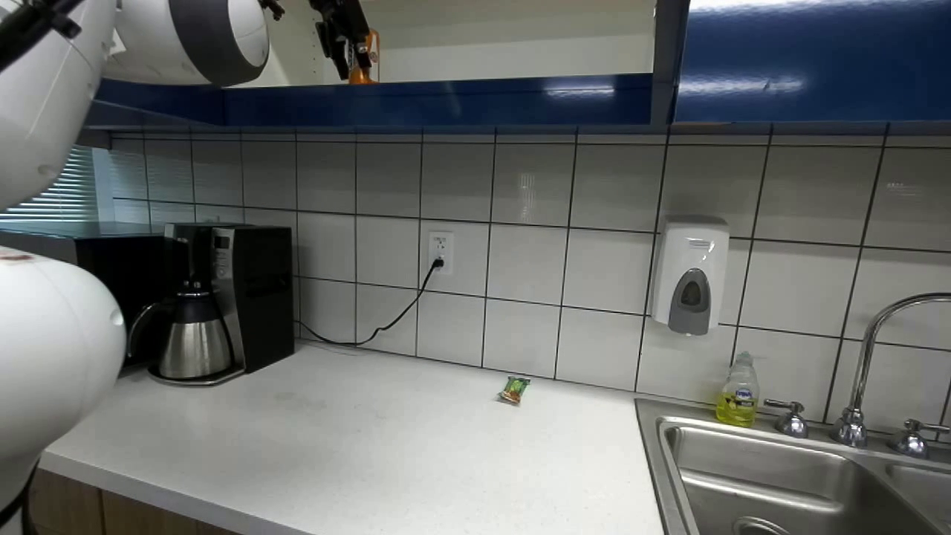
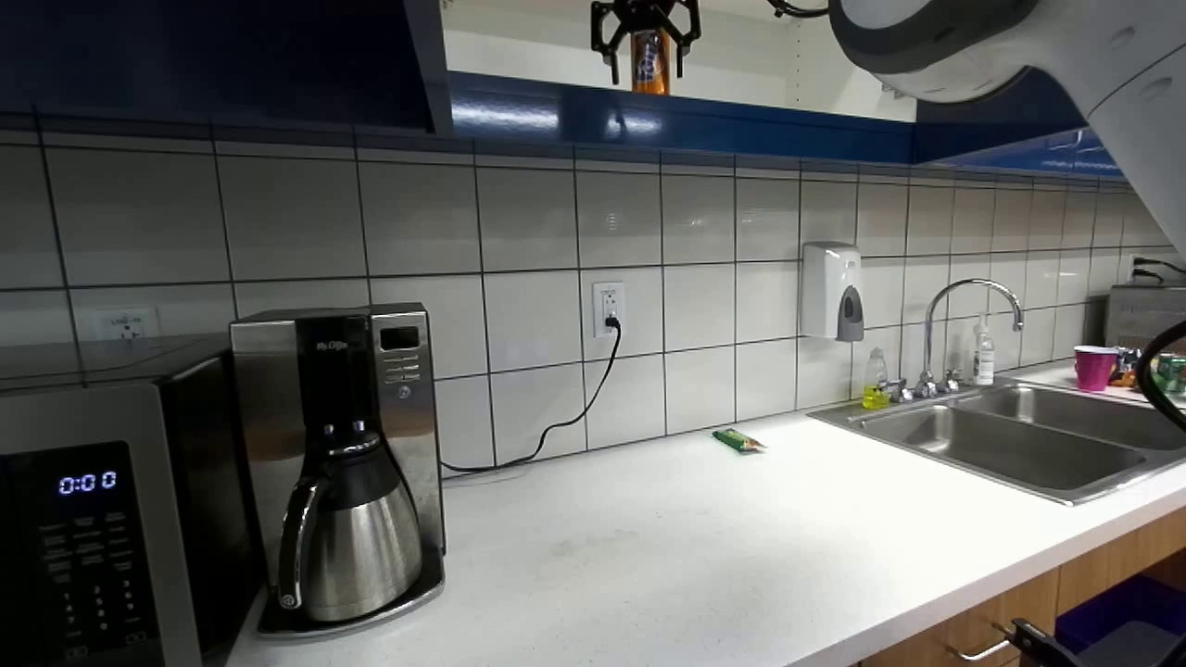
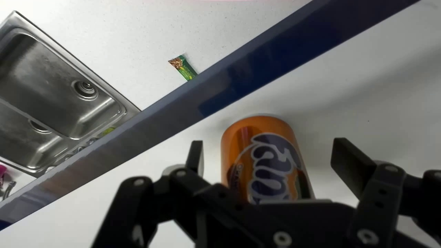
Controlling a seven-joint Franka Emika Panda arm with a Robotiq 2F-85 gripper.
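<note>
An orange soda can (image 3: 264,161) stands in the open upper cabinet, close behind its blue front edge. My gripper is open around the can, with a gap between the can and each of the black fingers (image 3: 351,165) in the wrist view. Exterior view 2 also has the can (image 2: 650,65) between the spread fingers, with my gripper (image 2: 647,69) pointing down from above. From exterior view 1 the black gripper (image 1: 350,61) partly covers the can (image 1: 371,55). The top of the can is hidden behind the gripper's body in the wrist view.
The blue cabinet edge (image 1: 446,104) runs just in front of the can. Below, a green snack packet (image 2: 737,440) lies on the white counter (image 2: 667,534), between the coffee maker (image 2: 345,467) and the sink (image 2: 1001,439). Most of the counter is clear.
</note>
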